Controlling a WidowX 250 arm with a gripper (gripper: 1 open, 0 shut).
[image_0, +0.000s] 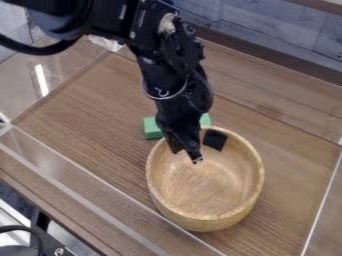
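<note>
The black gripper (183, 142) is lowered over the back-left part of a round wooden bowl (201, 190), its fingertips near the rim; it looks shut, with nothing seen between its fingers. A green block (151, 128) lies on the table just behind the bowl, partly hidden by the gripper.
The wooden table (80, 130) is clear to the left and right. A blue-grey plank wall (267, 40) stands at the back. A black cable (27, 232) is at the lower left corner.
</note>
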